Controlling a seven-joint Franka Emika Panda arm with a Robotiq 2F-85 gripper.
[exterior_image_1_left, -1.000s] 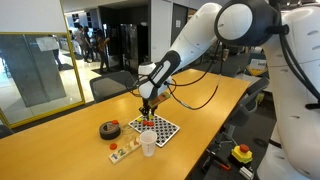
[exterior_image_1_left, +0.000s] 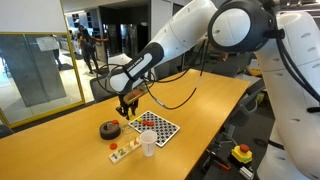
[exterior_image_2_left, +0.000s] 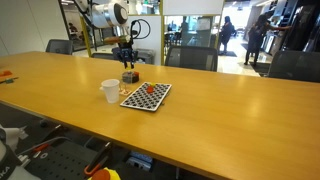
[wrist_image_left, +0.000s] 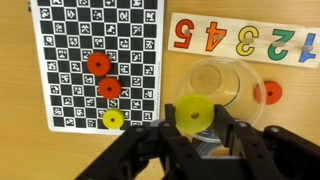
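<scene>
A yellow disc (wrist_image_left: 195, 114) is pinched between the fingertips of my gripper, seen at the lower middle of the wrist view. Behind and below the disc in that view is a clear round container (wrist_image_left: 232, 82), with the disc overlapping its left part. Exterior view 1 has the gripper (exterior_image_1_left: 127, 112) hanging above the table, left of the checkered board (exterior_image_1_left: 165, 128). On that board, as the wrist view shows, lie a red disc (wrist_image_left: 98, 64), a second red disc (wrist_image_left: 109, 88) and another yellow disc (wrist_image_left: 113, 119).
A wooden number strip (wrist_image_left: 245, 40) lies beside the clear container, with a loose red disc (wrist_image_left: 268, 92) nearby. A white cup (exterior_image_1_left: 148, 141) stands at the front of the board. To the left sits a dark round object (exterior_image_1_left: 109, 130). Much of the table is bare.
From above the board the gripper has moved left in exterior view 1, to a place beyond the board's left edge. The objects on the table look unmoved.
</scene>
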